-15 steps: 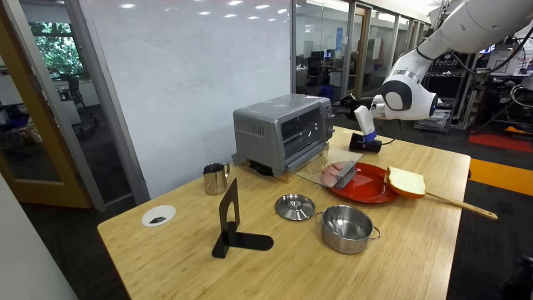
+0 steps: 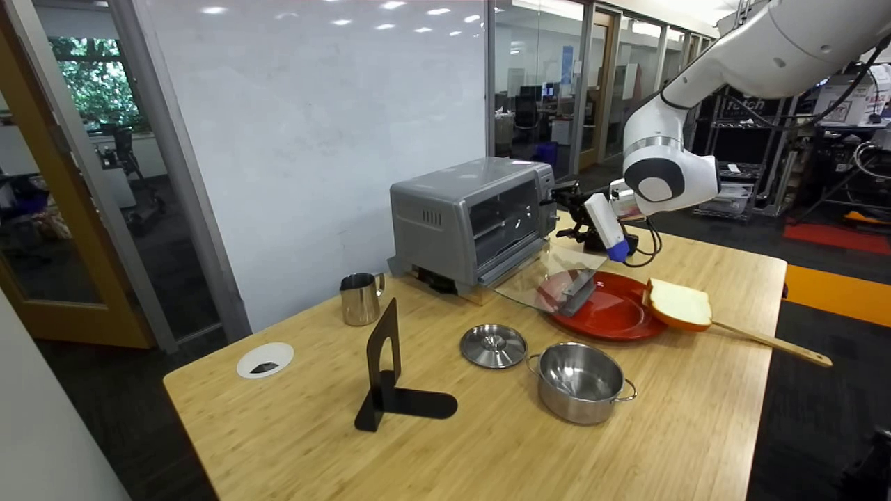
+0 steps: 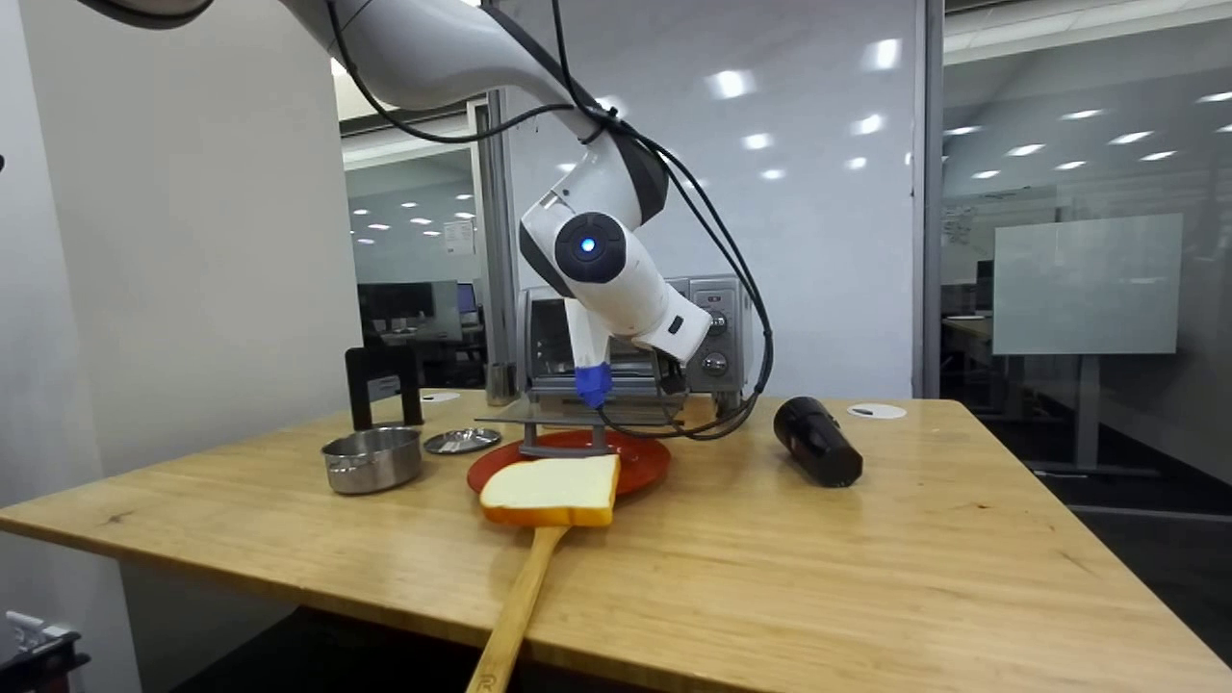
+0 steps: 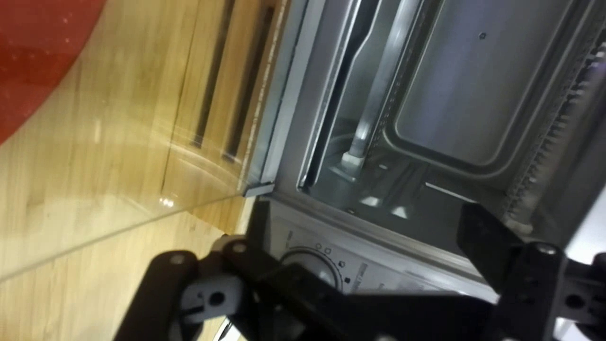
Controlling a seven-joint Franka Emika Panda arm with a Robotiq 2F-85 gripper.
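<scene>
A grey toaster oven point(image 2: 468, 217) stands at the back of the table with its glass door point(image 2: 534, 280) folded down. The door's handle end hangs over a red plate point(image 2: 614, 310). In the wrist view my gripper is open, its dark fingers wide apart with nothing between them. Behind them appear the oven's control knob point(image 4: 312, 266) and its empty-looking interior point(image 4: 454, 85). From the side, the gripper is at the oven's right front end, by the control panel; whether it touches is unclear. A bread slice point(image 3: 551, 485) lies on a wooden spatula point(image 3: 522, 601) at the plate's near edge.
A steel pot point(image 2: 578, 384), its lid point(image 2: 493, 346), a steel pitcher point(image 2: 360, 299) and a black bookend point(image 2: 384, 376) occupy the table's other side. A black cylinder point(image 3: 817, 441) lies right of the oven. The table's front right is bare in the second exterior view.
My arm has shifted left in exterior view 1, bringing the gripper lower and closer to the oven's front right end. Objects on the table look unmoved.
</scene>
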